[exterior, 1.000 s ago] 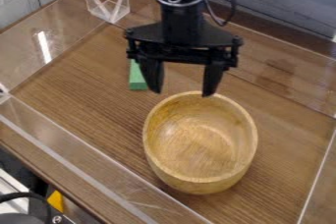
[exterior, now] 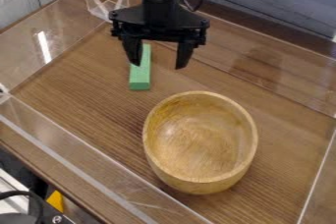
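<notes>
My gripper (exterior: 157, 47) hangs in the upper middle of the camera view, a black body with fingers open on either side. A green block (exterior: 140, 76) lies on the wooden surface just below and left of it, its upper part close to or behind the left finger; whether they touch I cannot tell. A tan oval bowl (exterior: 197, 185) sits empty in the lower middle.
The wooden floor of the work area (exterior: 276, 61) is clear on the right and at the left. Pale walls border it on the left and at the back. Dark cables show at the lower left corner.
My gripper has moved back, away from the bowl and up the view, uncovering more of the green block. The bowl and block look unmoved.
</notes>
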